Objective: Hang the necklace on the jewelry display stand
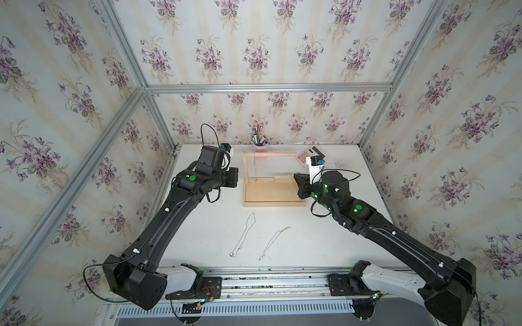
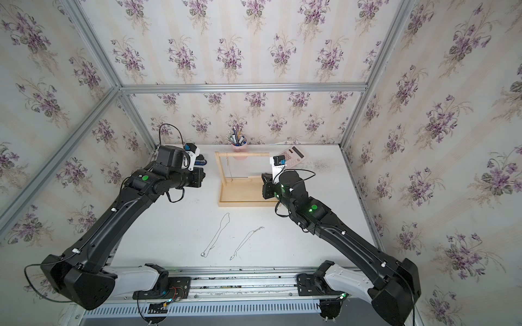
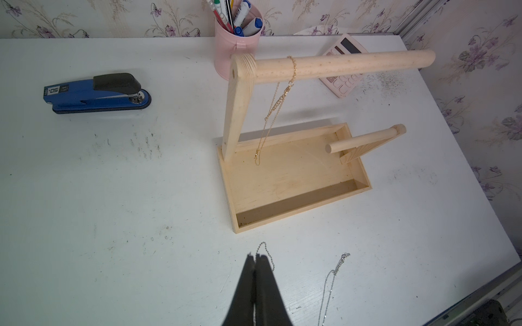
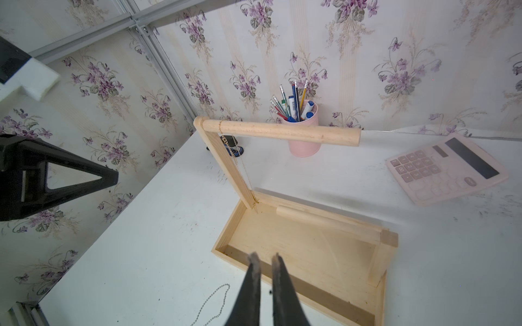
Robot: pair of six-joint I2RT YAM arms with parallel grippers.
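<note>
A gold necklace [image 3: 279, 103] hangs over the upper bar of the wooden display stand [image 3: 348, 64], near its upright. Two silver necklaces lie flat on the table in front of the stand: a longer left one [image 1: 242, 234] and a right one [image 1: 274, 243]. My left gripper points down from left of the stand, shut with nothing visible between its fingers. My right gripper is above the stand's front right, its fingertips close together with nothing visible between them.
The stand has a tray base and a lower bar [image 3: 361, 139]. Behind it are a pink pen cup [image 4: 303, 146] and a calculator [image 4: 447, 169]; a blue stapler [image 3: 81, 95] lies at left. The table's right edge is clear.
</note>
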